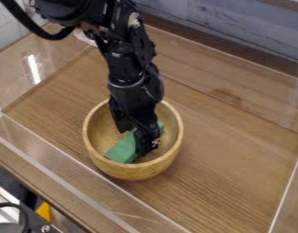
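Observation:
A wooden bowl (97, 146) sits on the wooden floor of a tray, left of centre and low in the view. Inside it lies a green block (124, 149), partly covered by the black gripper (141, 138), which reaches down from the top into the bowl. The fingers are at the block; whether they are closed on it is unclear.
Bare wooden surface (231, 136) is clear to the right and behind. A pale wall (236, 27) runs along the back. Cables and a small yellow item (44, 209) show at the lower left edge.

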